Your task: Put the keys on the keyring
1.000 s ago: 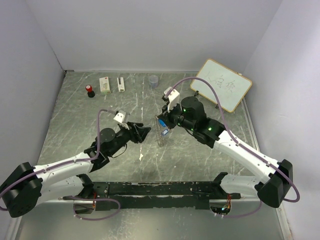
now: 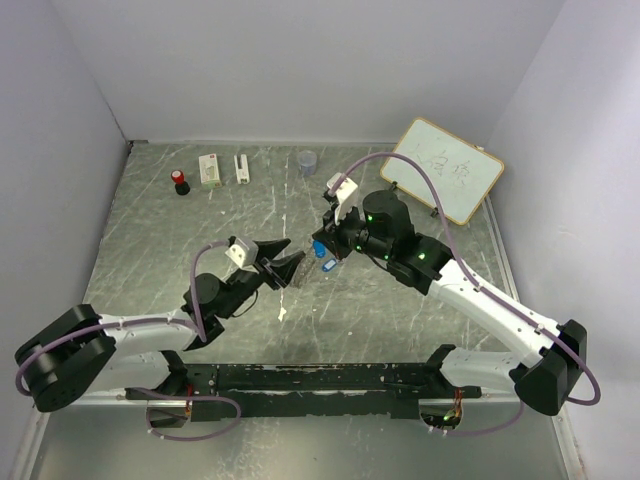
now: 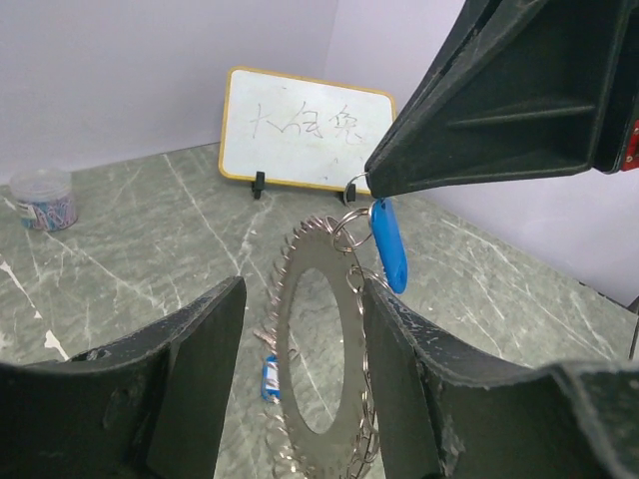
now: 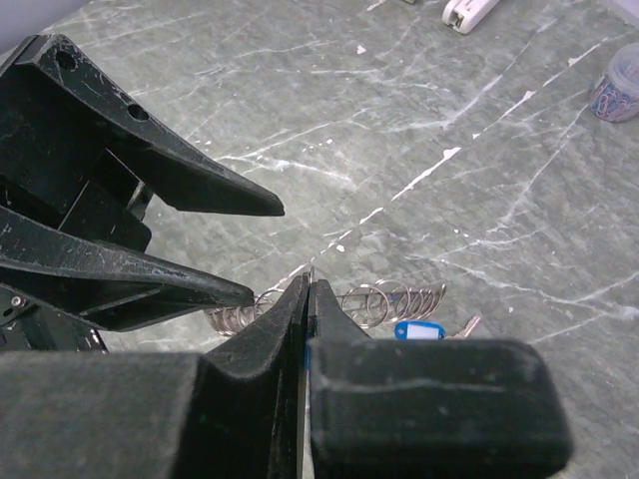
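Note:
In the top view my right gripper is shut at its tips. A thin wire edge shows between those tips in the right wrist view, and a metal coil-edged keyring hangs below them. Close under the fingertip is a blue key tag, with a small ring near its top. My left gripper stands open; the keyring appears between its fingers in the left wrist view, but whether they touch it I cannot tell. Another blue key tag, with a plain metal key, lies on the table beyond the coil.
A clear tub stands at the back, left of the tilted whiteboard. A white box, a white tool and a red-topped bottle sit at the back left. The front middle of the table is clear.
The left gripper has moved slightly right, closer to the hanging keyring, and its fingers are spread wider. The keyring has turned and shifted in its hang. My right arm stays still.

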